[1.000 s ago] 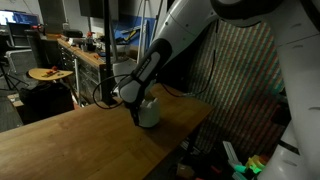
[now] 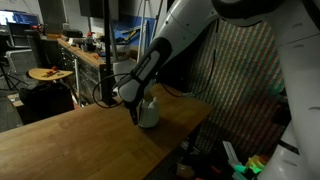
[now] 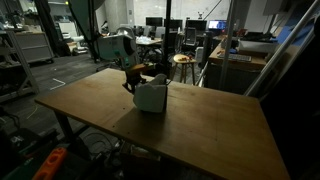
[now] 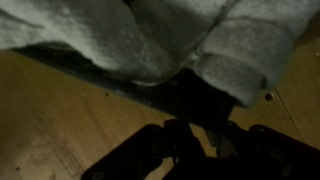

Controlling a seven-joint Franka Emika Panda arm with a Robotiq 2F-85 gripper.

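A light grey cloth (image 2: 149,114) sits in a bundle near the right end of the wooden table. In exterior view 2 the cloth (image 3: 150,97) stands up from the tabletop, with something dark beside it. My gripper (image 2: 134,108) points down right at the side of the cloth. Up close in the wrist view, thick grey folds of cloth (image 4: 245,50) hang over a dark straight edge (image 4: 100,78). The dark fingers (image 4: 180,140) reach towards that edge, and shadow hides their tips. Whether any cloth lies between them cannot be made out.
Bare wooden tabletop (image 2: 70,145) spreads to the left of the cloth. In exterior view 2 the table (image 3: 220,125) is clear on the right side too. A round stool (image 3: 183,59) and desks stand behind, away from the table.
The cloth's top looks slightly different in shape from a second ago. Otherwise the arm and gripper stay in nearly the same place beside it.
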